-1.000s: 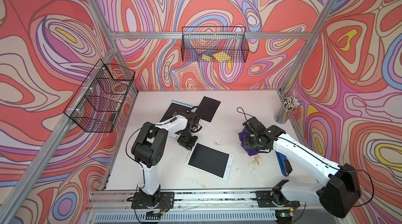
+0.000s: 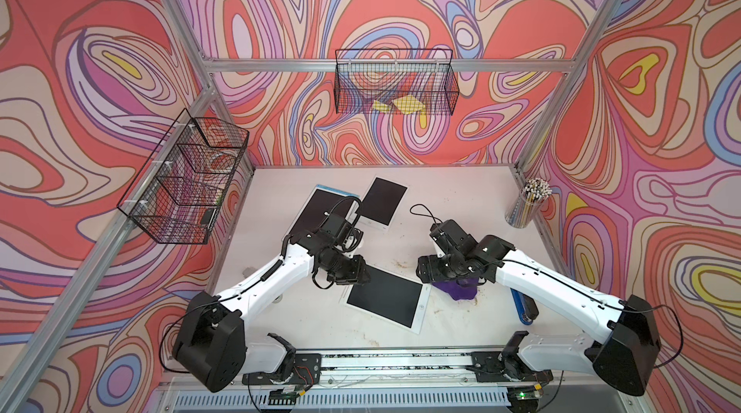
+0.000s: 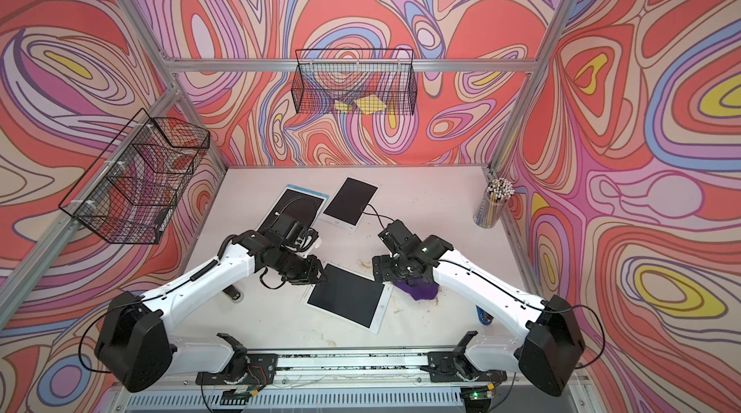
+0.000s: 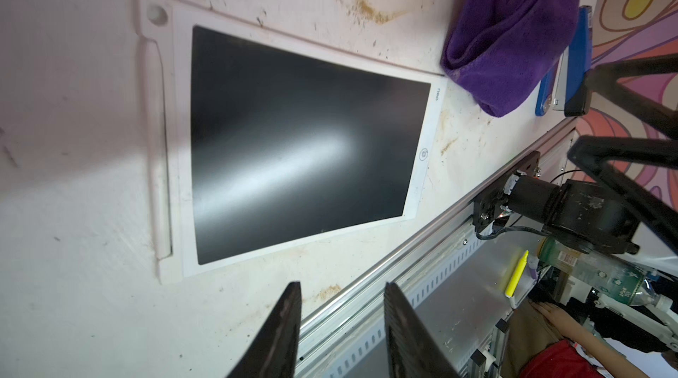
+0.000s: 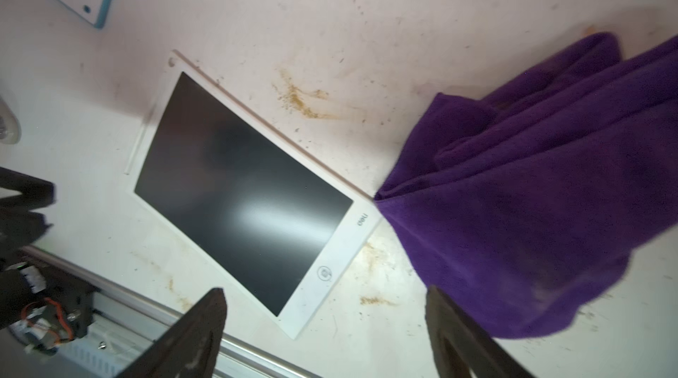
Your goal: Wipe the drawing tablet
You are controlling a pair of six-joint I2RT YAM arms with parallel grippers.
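Observation:
The white drawing tablet [image 2: 384, 296] with a dark screen lies at the front middle of the table. My left gripper hangs above its left part, fingers apart and empty. A crumpled purple cloth [image 5: 522, 208] rests beside the tablet's right end, touching or nearly touching its corner in the right wrist view. My right gripper is open above the cloth's left side and the tablet's right end, with nothing visible between its fingers.
Two other tablets [image 2: 383, 198] [image 3: 285, 204] lie at the back left. A pencil cup [image 2: 527, 204] stands at the back right, a blue stapler [image 2: 519, 305] at the right edge.
My left gripper has come forward over the tablet as its arm swung out. My right gripper has moved left from over the cloth toward the tablet, leaving the cloth on the table.

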